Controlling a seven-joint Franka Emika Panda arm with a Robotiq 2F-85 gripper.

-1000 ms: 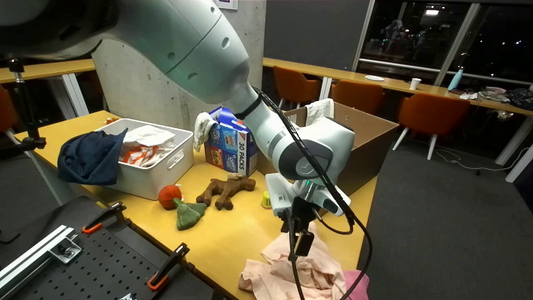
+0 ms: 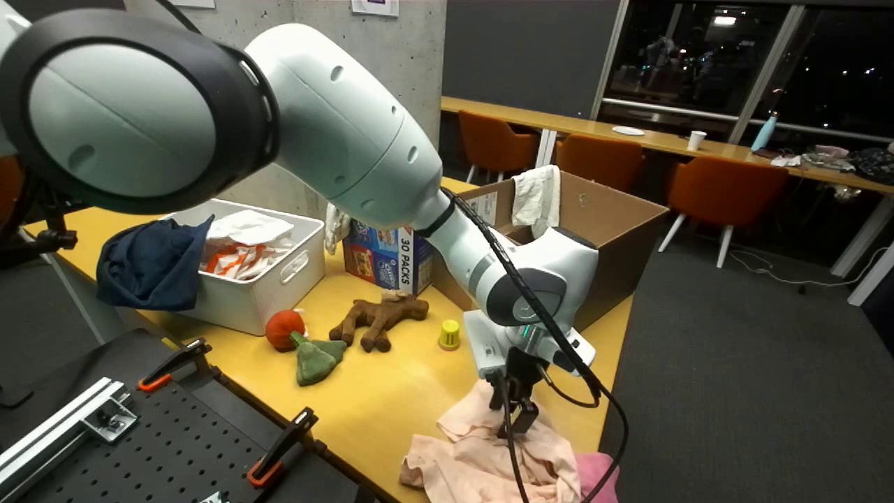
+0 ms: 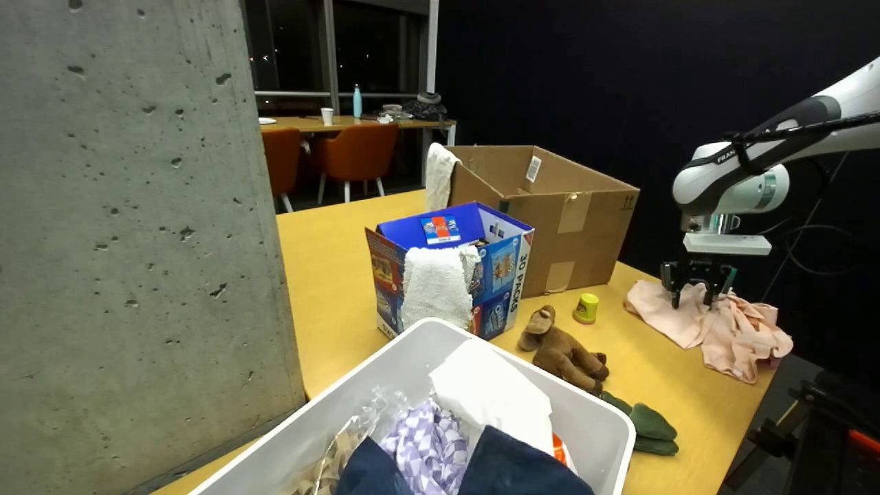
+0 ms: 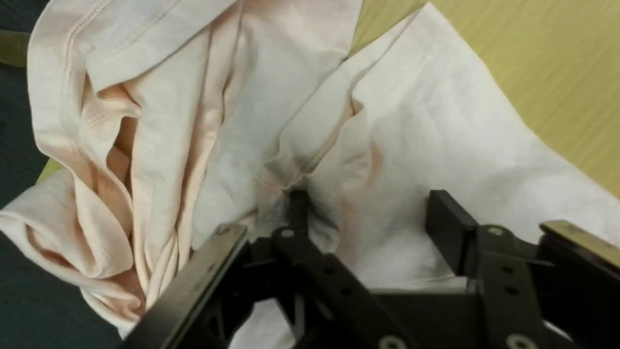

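Note:
A crumpled pale pink cloth (image 2: pixel 469 465) lies at the table's near right end, a brighter pink piece (image 2: pixel 596 476) showing at its edge. My gripper points down into this cloth, its fingers part open. The wrist view has the two black fingers (image 4: pixel 450 227) apart, with loose cloth stretching beneath and between them. By the left fingertip, a seam and small folds bunch up. In exterior view 2 the fingertips reach the pale pink cloth (image 3: pixel 746 334); whether any fabric is pinched cannot be told.
Left of the cloth, clear yellow table separates it from a yellow tub (image 2: pixel 450 334), a brown plush animal (image 2: pixel 381 318) and a green plush (image 2: pixel 318 360). Behind stand a cardboard box (image 2: pixel 624 226), a blue snack box (image 3: pixel 503 272) and a white bin (image 2: pixel 276 289) with fabrics.
The arm has lowered and shifted slightly right in exterior view 1, bringing my gripper from above the cloth down to it. The objects on the table stay where they were.

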